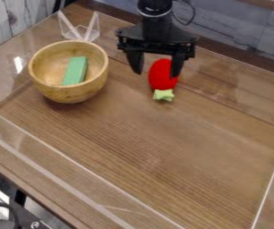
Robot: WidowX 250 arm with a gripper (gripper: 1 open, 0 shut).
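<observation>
My gripper (157, 55) is at the top centre, black, its fingers spread open around the upper end of a red object (165, 73). Below that red object, touching it, is a small pale green piece (164, 94). A wooden bowl (41, 81) stands on the left, holding a green block (75, 70). Whether the fingers touch the red object cannot be made out.
The wooden table (151, 165) is bare across the front and right. A pale wall or panel edge lies at the far upper left, and a dark cable at the lower left corner.
</observation>
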